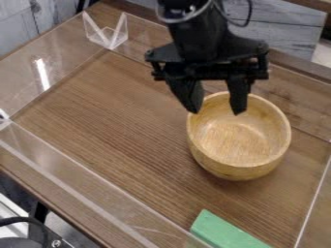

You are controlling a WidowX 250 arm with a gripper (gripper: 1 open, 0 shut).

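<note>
A black gripper [215, 89] hangs from the top centre, over the back of a round pale-yellow bowl [237, 138] on the wooden surface. It stands open, its fingers spread above and around the bowl's far rim. Whether anything lies inside the bowl under the gripper is hidden; the visible part looks empty.
A green block [230, 232] lies at the bottom right. The wooden surface [104, 136] is clear to the left of the bowl. Transparent walls border it, and a small clear plastic piece [106, 29] stands at the back left.
</note>
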